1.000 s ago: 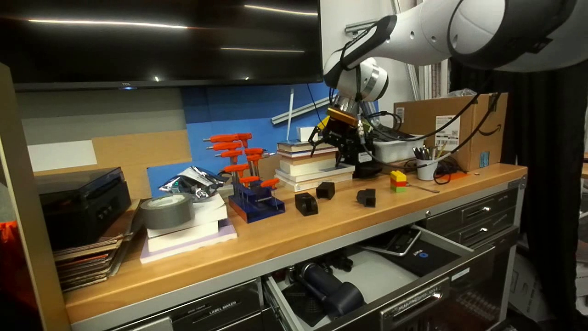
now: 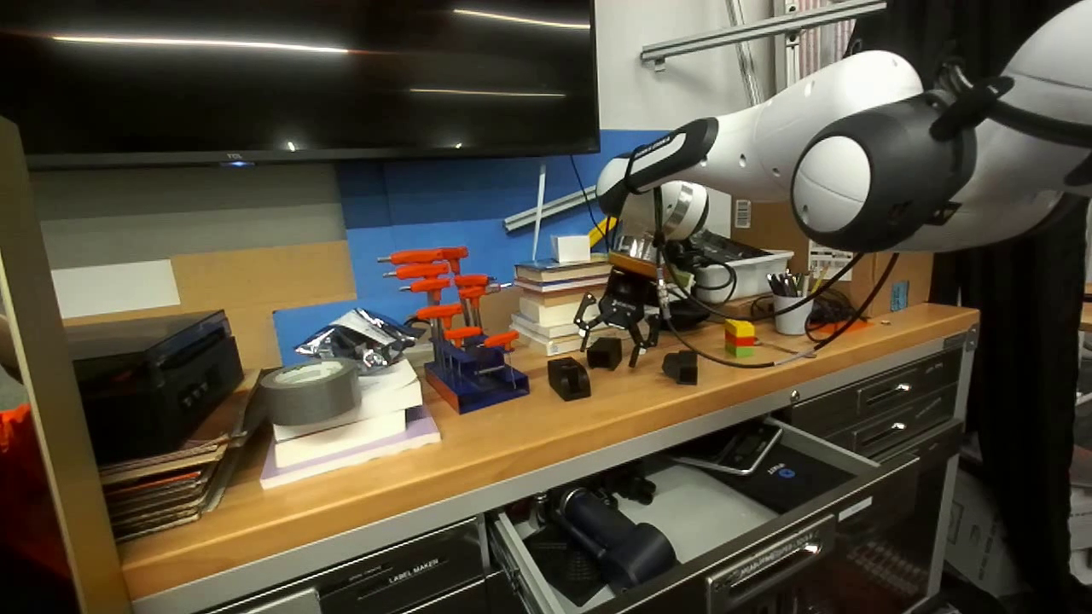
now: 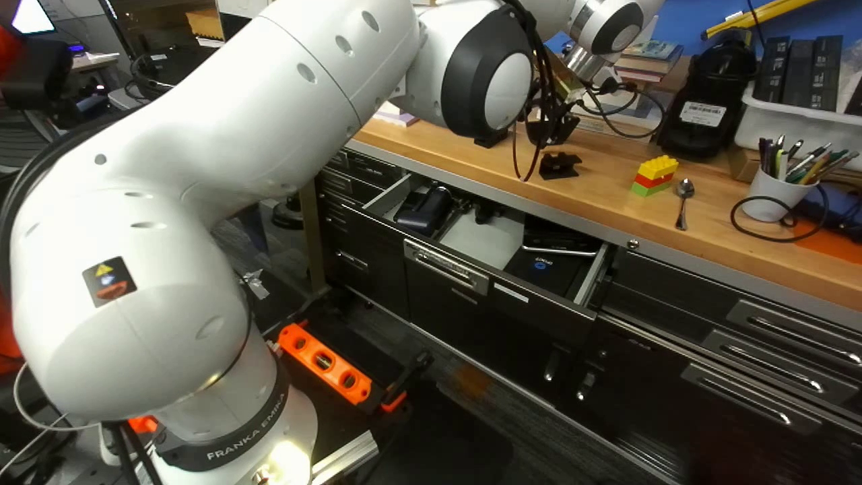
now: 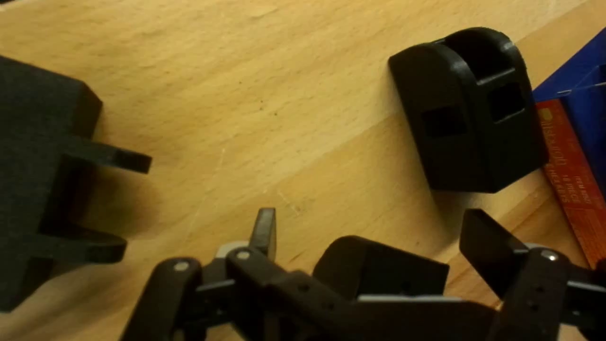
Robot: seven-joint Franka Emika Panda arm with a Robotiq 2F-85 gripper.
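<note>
My gripper is open, its fingers standing wide apart on either side of a black block (image 4: 380, 267). That block is partly hidden behind the gripper's body in the wrist view; in exterior view 1 the same block (image 2: 604, 354) sits on the bench between the fingertips. I see no contact between fingers and block. A second black piece (image 4: 471, 113) with a rounded, slotted top stands to the upper right in the wrist view. At that view's left edge lies a third black piece (image 4: 34, 170) with two prongs.
A blue tool stand (image 2: 476, 379) with orange-handled hex keys is left of the black pieces. Books (image 2: 558, 307) are stacked behind. Toy bricks (image 2: 739, 338), a spoon (image 3: 684, 194) and a pen cup (image 2: 791, 315) lie to the right. Below the bench, a drawer (image 2: 706, 501) hangs open.
The arm has come down, lowering my open gripper from in front of the book stack to around the middle black block. The black pieces have not moved.
</note>
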